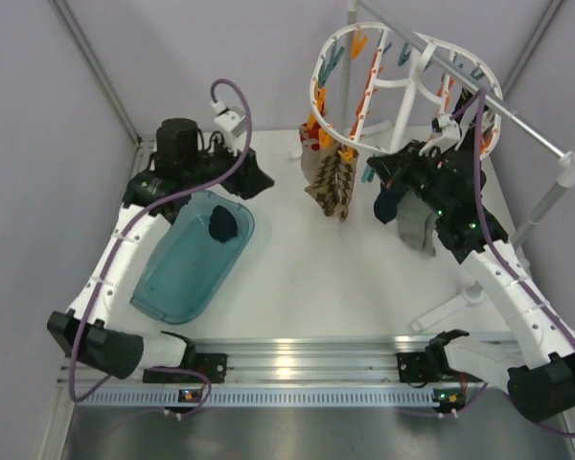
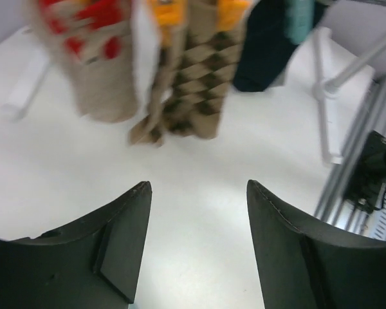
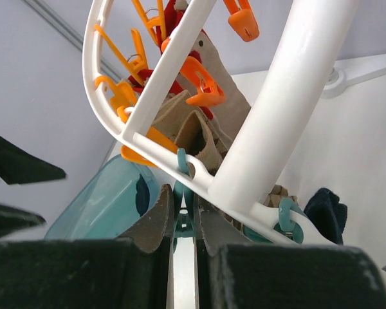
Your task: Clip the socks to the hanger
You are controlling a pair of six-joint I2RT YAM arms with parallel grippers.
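The round white hanger [image 1: 400,84] carries several clipped socks, among them a red-and-brown sock [image 2: 103,64] and a patterned brown sock [image 1: 333,182]. A dark sock [image 1: 388,199] and a grey sock [image 1: 417,225] hang at its right part. My left gripper [image 1: 256,177] stands open and empty, left of the hanger; its fingers frame bare white surface in the left wrist view. My right gripper is shut on a teal clip [image 3: 181,167] at the hanger's lower ring.
A teal tray [image 1: 177,273] with a dark sock [image 1: 222,223] lies on the left. The stand's rail [image 1: 527,125] runs along the right side. The middle of the white surface is clear in front of the hanging socks.
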